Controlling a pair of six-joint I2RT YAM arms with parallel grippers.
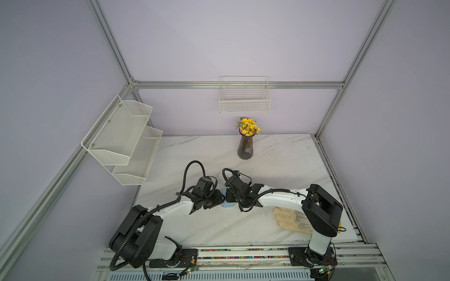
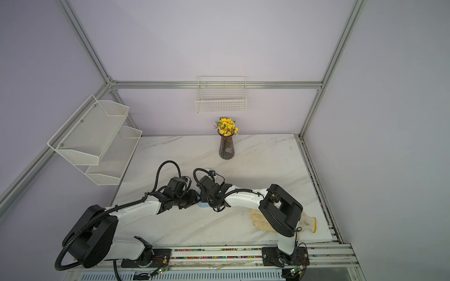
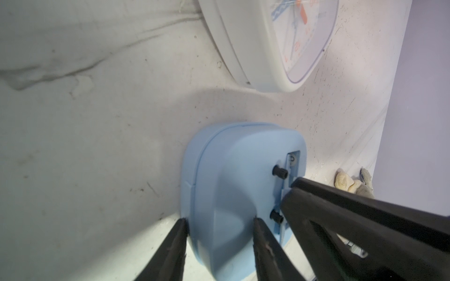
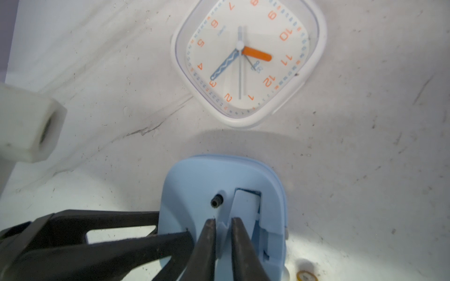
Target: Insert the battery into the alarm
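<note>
The blue alarm (image 3: 234, 168) lies back up on the table, with my left gripper shut on its side. In the right wrist view its compartment shows, with a pale blue piece (image 4: 246, 203) in it; whether that is the battery or a cover I cannot tell. My right gripper is over the compartment, fingertips close together; what is between them is unclear. A white square clock (image 4: 241, 51) lies just behind the blue alarm.
A vase of flowers (image 1: 246, 145) stands at the back. Cream gloves (image 1: 288, 220) lie at the front right. Wire baskets (image 1: 243, 98) hang on the walls. The table's back area is mostly clear.
</note>
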